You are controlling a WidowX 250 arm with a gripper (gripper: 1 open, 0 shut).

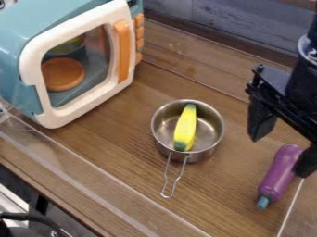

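Observation:
The black gripper (279, 120) is at the right edge of the camera view, partly cut off, above a purple eggplant (281, 171) lying on the wooden counter. Its fingers reach down open, with nothing seen between them. A steel pot (165, 126) with a wire handle sits at the centre, holding a yellow corn-like item with a green tip (187, 124).
A toy microwave (31, 34) with a window, an orange handle and an orange disc inside stands at the upper left. The counter (124, 176) is bare around the pot. Its front edge runs along the lower left.

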